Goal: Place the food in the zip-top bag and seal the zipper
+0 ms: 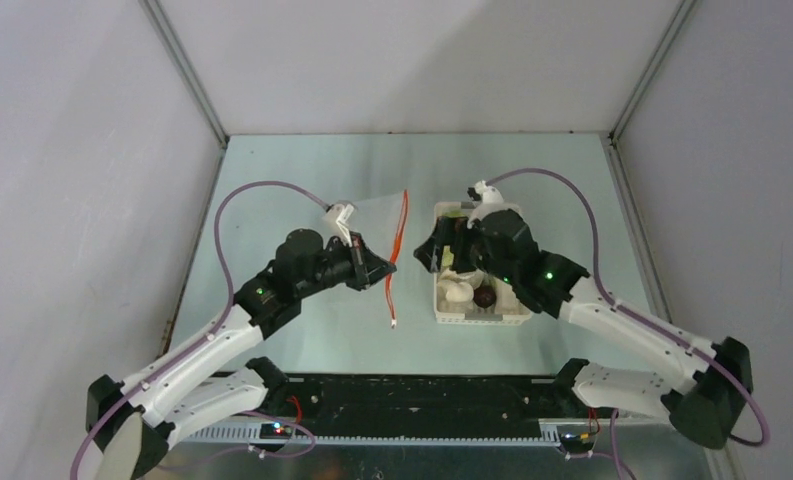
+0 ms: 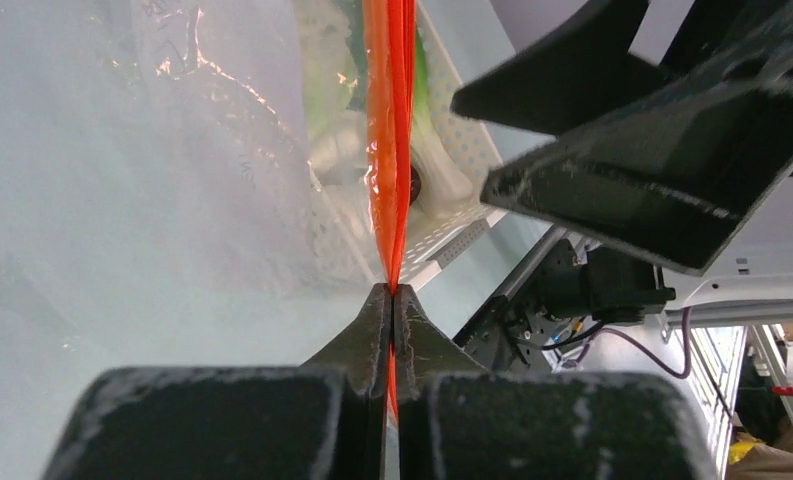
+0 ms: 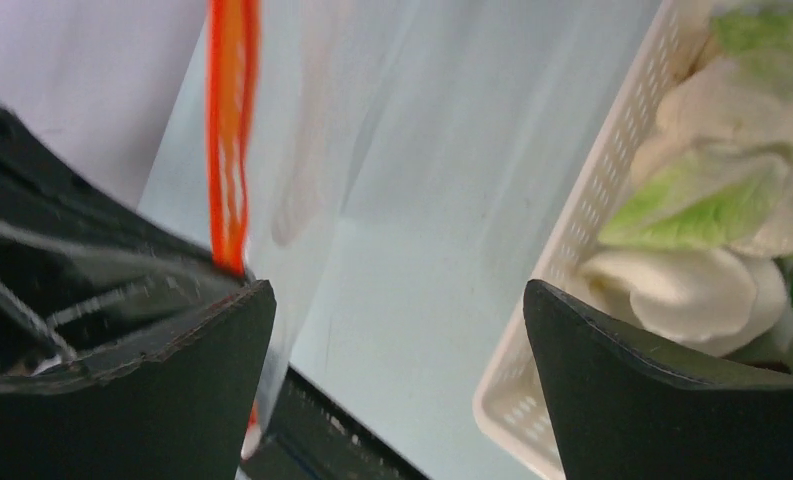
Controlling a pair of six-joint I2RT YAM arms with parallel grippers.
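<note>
The clear zip top bag (image 2: 202,150) hangs by its orange zipper (image 1: 401,225), on which my left gripper is shut in the left wrist view. My right gripper (image 1: 427,252) stands open just right of the zipper, above the left part of the white basket (image 1: 482,318); its fingers are close beside the bag in the left wrist view. The basket holds pale mushrooms (image 1: 459,291), leafy greens (image 3: 692,210), a dark round item (image 1: 484,297) and a leek (image 2: 437,170), partly hidden by the right arm.
The table (image 1: 272,220) is clear on the left and behind the bag. Walls close it in at the back and both sides, and a dark rail (image 1: 412,400) runs along the front.
</note>
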